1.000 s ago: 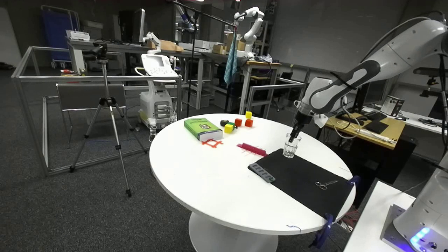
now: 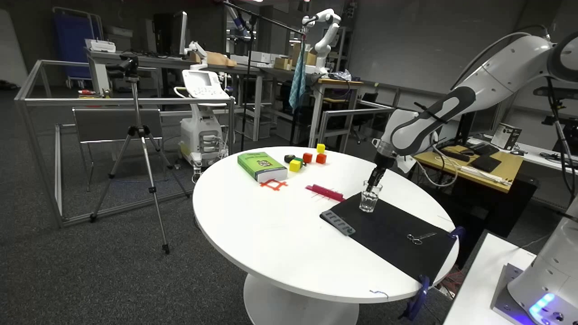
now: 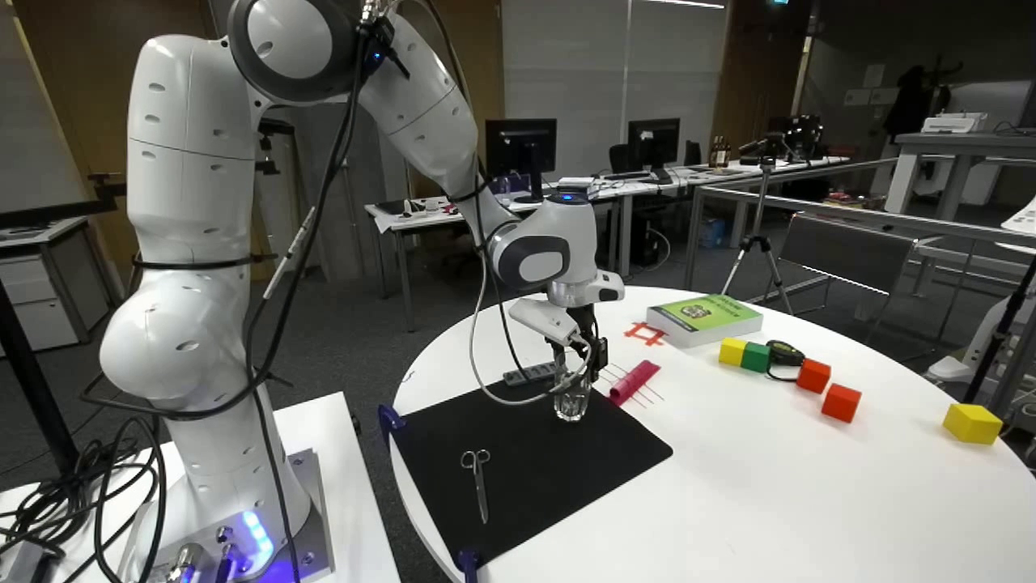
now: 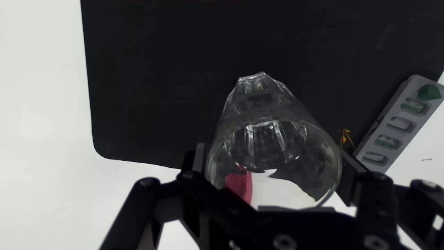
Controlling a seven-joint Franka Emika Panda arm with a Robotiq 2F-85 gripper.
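Observation:
The clear drinking glass (image 2: 368, 203) stands upright on the black mat (image 2: 399, 238), close to the mat's edge. My gripper (image 2: 372, 186) reaches down to its rim from above. In the wrist view the glass (image 4: 266, 109) lies between the open fingers, one on either side of the rim. They are very near the glass there, and I cannot tell whether they touch it. From the other side, the arm and cable partly cover the glass (image 3: 573, 400) and the gripper (image 3: 579, 358).
Beside the glass lie a grey compartment strip (image 2: 338, 222) and a pinkish-red piece with thin rods (image 2: 325, 192). Scissors (image 3: 477, 478) rest on the mat. A green book (image 2: 262, 166) and several coloured blocks (image 2: 295, 165) sit farther off. The white table's front left is clear.
The glass and my gripper have both shifted a little left and toward the camera in exterior view 1. The glass remains upright; the other table items have not moved.

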